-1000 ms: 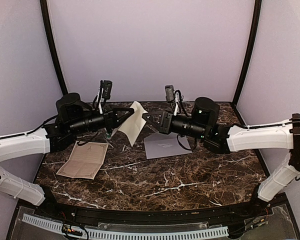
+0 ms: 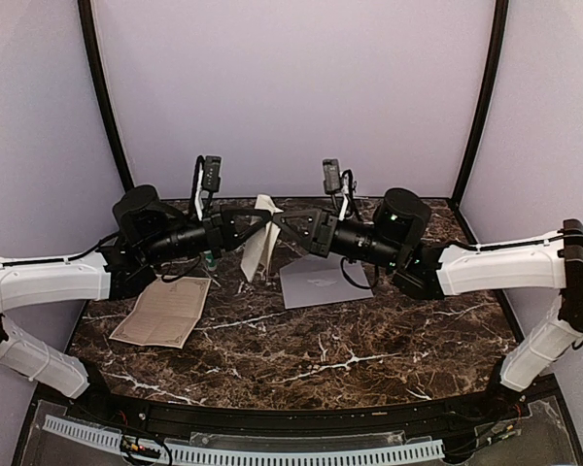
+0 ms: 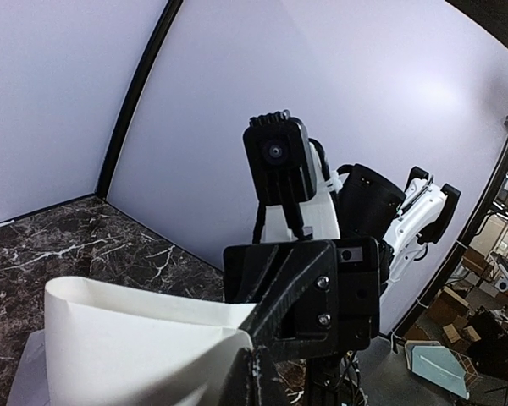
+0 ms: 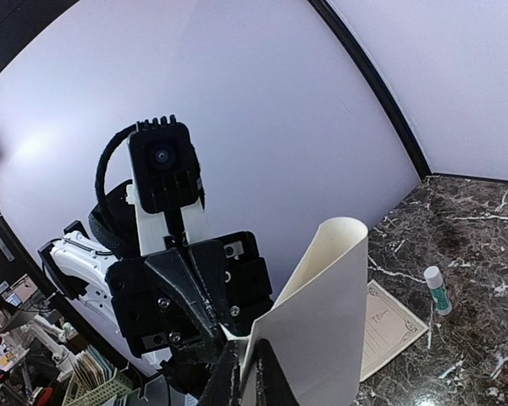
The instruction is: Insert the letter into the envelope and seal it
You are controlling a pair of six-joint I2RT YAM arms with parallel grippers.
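Observation:
A cream paper piece [image 2: 257, 256], bent into a pocket-like curve, hangs in the air between the two arms. My left gripper is shut at its edge, the fingers close together on the thin paper. From the other side my right gripper meets it, with fingers slightly apart and a paper edge running between them. Whether this paper is the envelope cannot be told for certain. The printed sheet [image 2: 163, 311] with an ornate border, which looks like the letter, lies creased on the table's left side.
A flat grey-lilac sheet [image 2: 323, 283] lies on the dark marble table [image 2: 369, 354] right of centre. A glue stick [image 4: 438, 290] with a white cap stands behind the printed sheet. The front middle and right of the table are free.
My left gripper has moved right, closer to my right gripper, and the cream paper between them has bent and narrowed. The right arm has hardly moved; the table items stay put.

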